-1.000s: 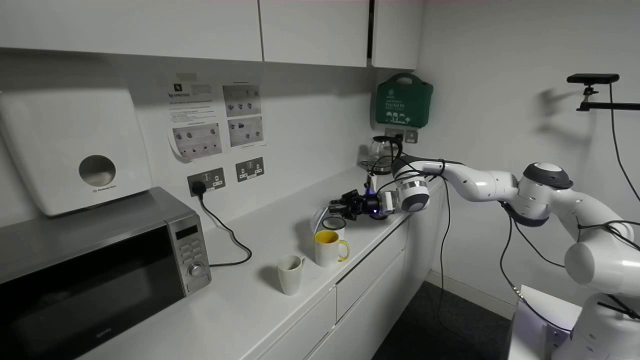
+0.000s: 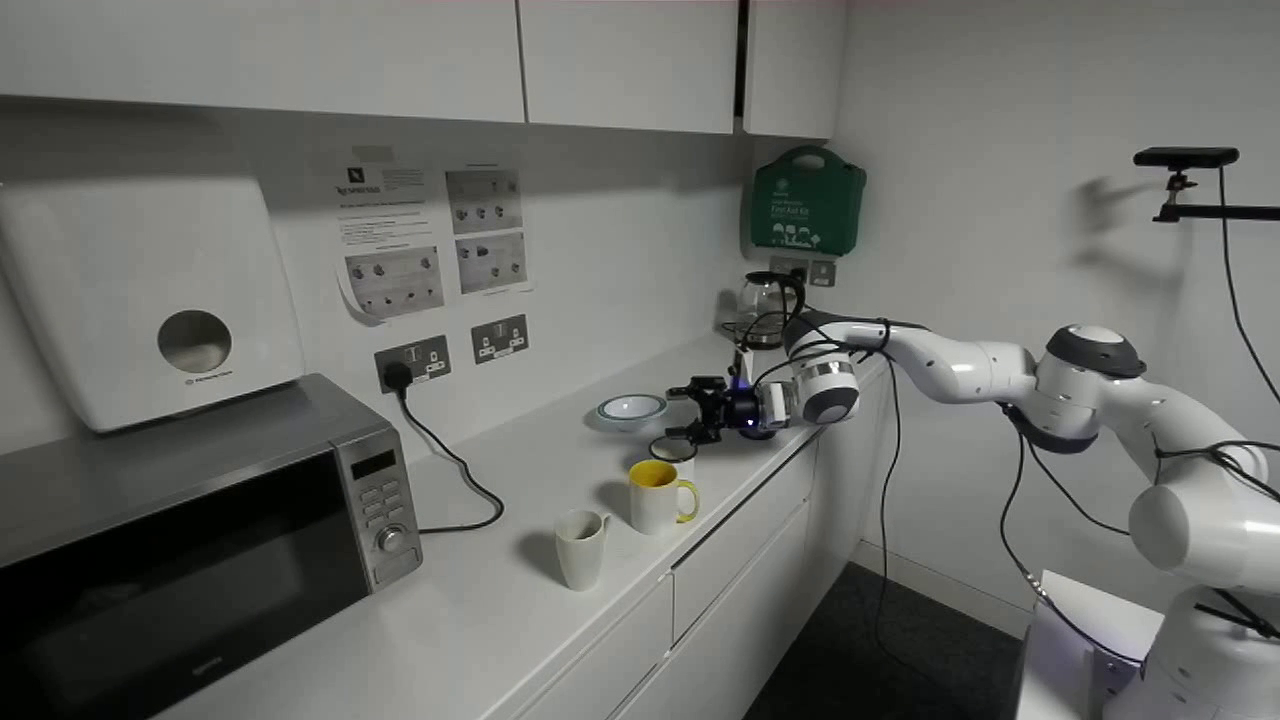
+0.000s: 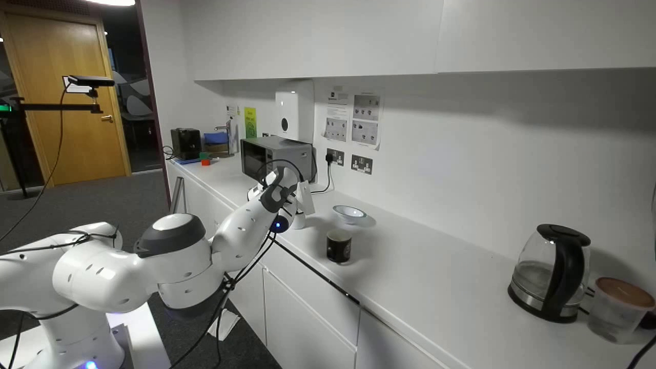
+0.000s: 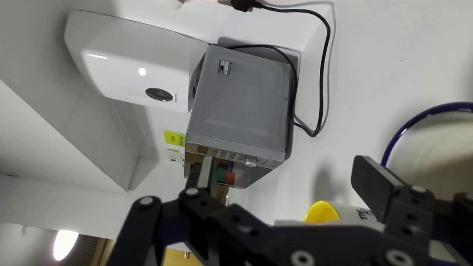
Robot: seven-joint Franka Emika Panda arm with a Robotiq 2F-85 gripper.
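My gripper (image 2: 677, 413) is open above the counter, its two fingers well apart with nothing between them. A pale bowl with a blue rim (image 2: 632, 409) sits upright just beyond the fingertips, toward the wall. In the wrist view the open gripper has a mug with a dark blue rim at its right, partly covered by the right finger. Exterior view 2 shows the bowl (image 3: 349, 213) behind a dark mug (image 3: 339, 246); the arm hides the gripper there.
On the counter, a mug with a yellow inside (image 2: 655, 494) and a white mug (image 2: 581, 550) stand toward the microwave (image 2: 240, 516). A white mug's dark rim (image 2: 672, 448) shows just below the gripper. A glass kettle (image 3: 550, 273) stands at the far end, with clear counter before it.
A second ago the fingers were closed together at the bowl's edge, with the bowl tilted steeply. Now they are spread, and the bowl is level and apart from them, nearer the wall.
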